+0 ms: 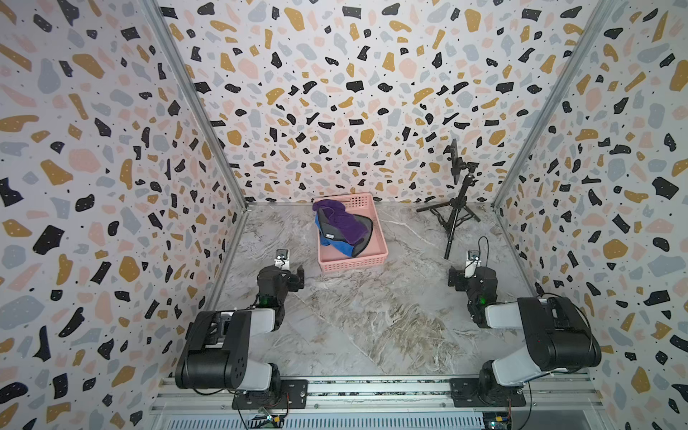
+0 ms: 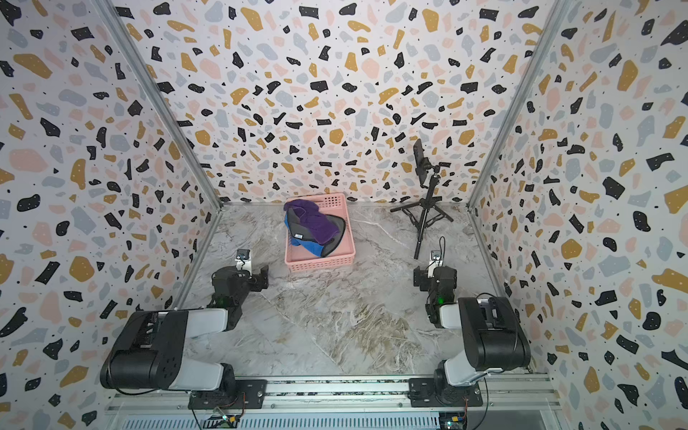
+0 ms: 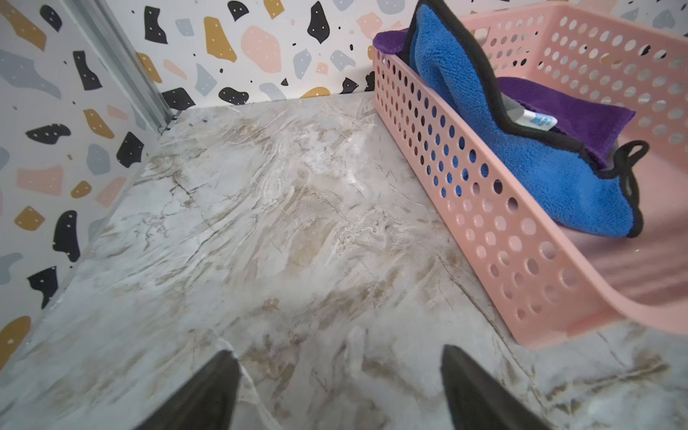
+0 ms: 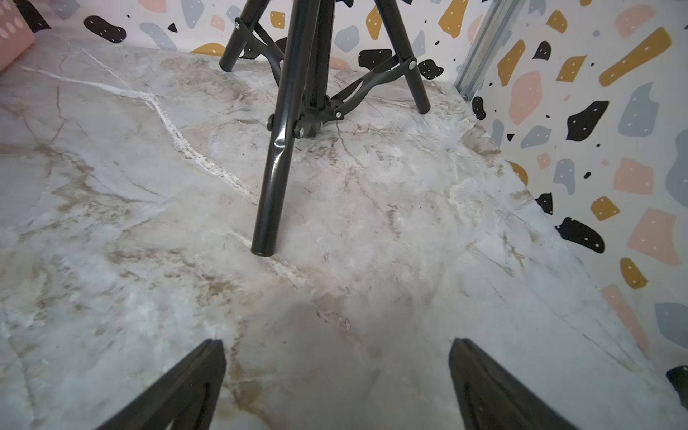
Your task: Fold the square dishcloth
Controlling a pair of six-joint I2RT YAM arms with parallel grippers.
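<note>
Crumpled cloths lie heaped in a pink basket [image 1: 352, 263]. On top is a purple cloth [image 1: 347, 223], partly hanging over the basket's left rim. Under it is a blue and grey cloth with a dark edge; its blue side [image 3: 458, 93], a white tag [image 3: 534, 119] and a corner loop show in the left wrist view. Which one is the square dishcloth I cannot tell. My left gripper is open and empty over bare table, in front and left of the basket. Far to the basket's right, my right gripper also stands open, nothing between its fingers.
A black tripod [image 1: 458, 204] stands at the back right, one leg [image 4: 276, 172] reaching forward ahead of my right gripper. The marble table [image 1: 380, 315] is clear across its middle and front. Patterned walls close off the back and both sides.
</note>
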